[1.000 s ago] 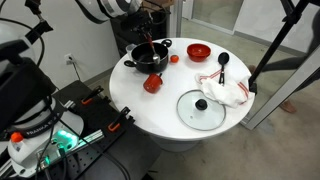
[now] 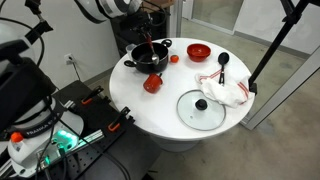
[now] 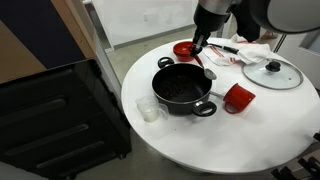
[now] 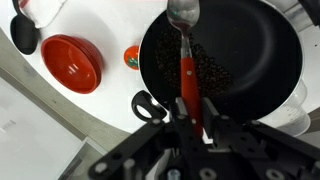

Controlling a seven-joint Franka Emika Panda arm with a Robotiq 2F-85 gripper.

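Observation:
A spoon with a red handle (image 4: 189,88) and a metal bowl (image 4: 183,13) is held in my gripper, which is shut on the handle. In exterior view 2 the spoon's bowl (image 3: 210,73) hangs over the far side of a black pot (image 3: 182,88). Dark small grains (image 4: 203,72) lie on the pot's floor in the wrist view. From exterior view 1 the red handle (image 2: 151,45) shows above the pot (image 2: 148,58), tilted, with the arm coming in from the left.
Close to the pot are a red mug (image 2: 153,83), a small tomato (image 2: 174,58) and a clear cup (image 3: 148,108). Farther off lie a red bowl (image 2: 199,52), a black ladle (image 2: 223,61) on a cloth (image 2: 232,89), and a glass lid (image 2: 201,112). The front table area is bare.

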